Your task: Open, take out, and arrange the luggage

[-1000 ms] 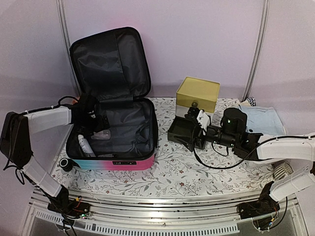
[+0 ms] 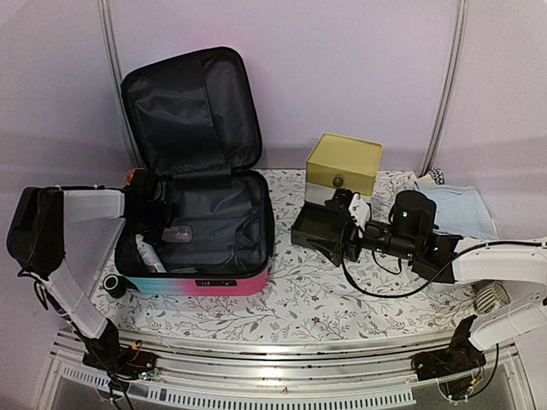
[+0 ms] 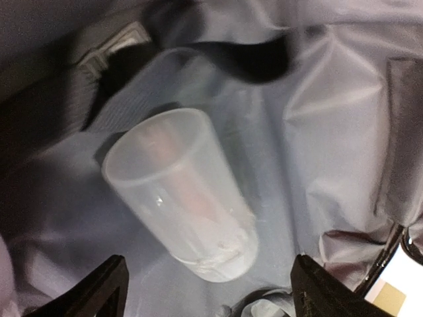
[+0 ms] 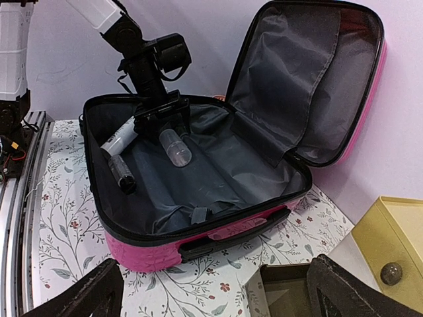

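Observation:
The suitcase [image 2: 224, 284] lies open on the left, its dark lid [image 2: 195, 111] standing up behind it. Inside, a clear plastic cup [image 3: 188, 205] rests on its side on the grey lining. My left gripper hangs over the cup with its fingers apart and nothing held; the cup lies between and beyond the fingertips. A white bottle [image 2: 149, 254] and a dark-capped tube [image 4: 121, 174] share the suitcase's near left part. On the right, my right gripper [image 2: 329, 226] stands open and empty over the pulled-out drawer [image 2: 308, 229].
The drawer belongs to a box with a yellow top [image 2: 344, 155] and a round knob. A light blue cloth [image 2: 466, 212] lies at the back right. A small black cylinder [image 2: 114, 286] stands by the suitcase's front left corner. The table's front middle is free.
My left gripper has shifted left over the suitcase, and the cup shows in nearly the same place. The right arm has hardly moved.

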